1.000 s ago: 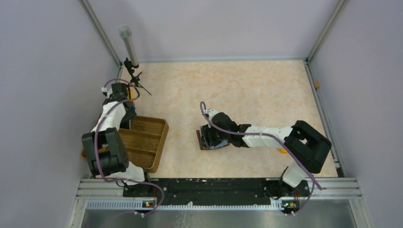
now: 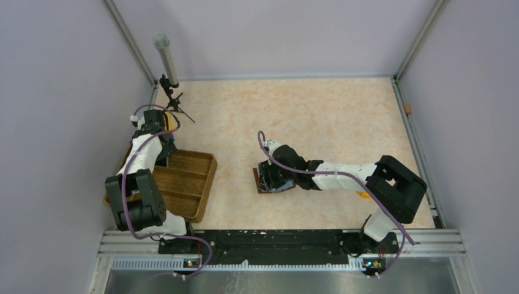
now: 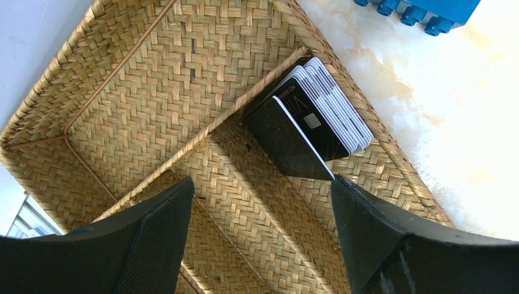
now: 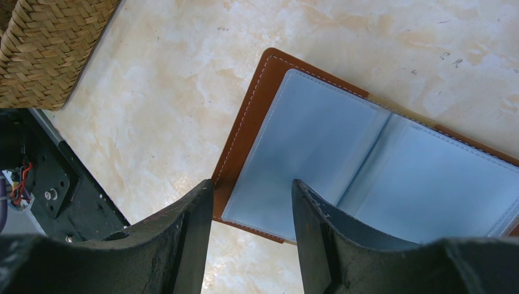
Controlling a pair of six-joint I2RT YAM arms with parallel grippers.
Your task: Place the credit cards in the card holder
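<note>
In the left wrist view a stack of credit cards (image 3: pixel 324 104) stands in a corner compartment of the woven basket (image 2: pixel 208 177), a black card (image 3: pixel 281 138) leaning at its front. My left gripper is open over them, nothing held, its right finger near the black card's edge. The card holder (image 4: pixel 242 141), brown with clear pale-blue sleeves, lies open on the table. My right gripper is part open above its left end, with no card visible between its fingers.
A blue toy brick (image 3: pixel 416 9) lies beyond the basket. A stand with a pale cylinder (image 2: pixel 165 55) is at the back left. The table's back and middle are otherwise clear.
My left arm has shifted slightly down the top view since a second ago. The right arm looks unchanged.
</note>
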